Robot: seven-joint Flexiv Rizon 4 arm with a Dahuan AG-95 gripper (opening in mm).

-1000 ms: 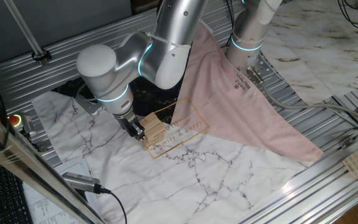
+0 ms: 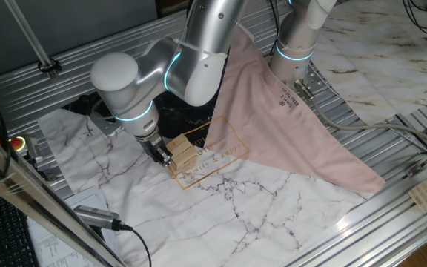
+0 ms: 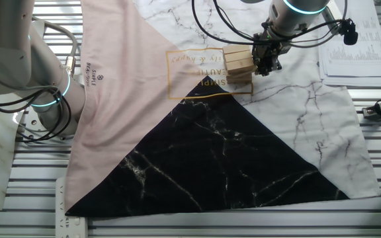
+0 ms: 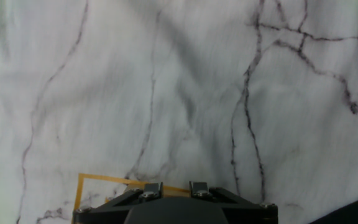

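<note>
Pale wooden blocks are stacked on the cloth, over one end of its gold printed frame. In the second exterior view the stack of blocks stands close beside my gripper. From the first exterior view, my gripper points down at the stack's left side; whether it touches the wood I cannot tell. The wrist view has my gripper at its lower edge, its two fingertips apart and the cloth's gold line showing between them. None of the blocks appear in that view.
A cloth in white marble, black and pink covers the ribbed metal table. White cloth lies clear in front of the stack. My arm's base stands behind the pink part. Cables hang near my gripper in the second exterior view.
</note>
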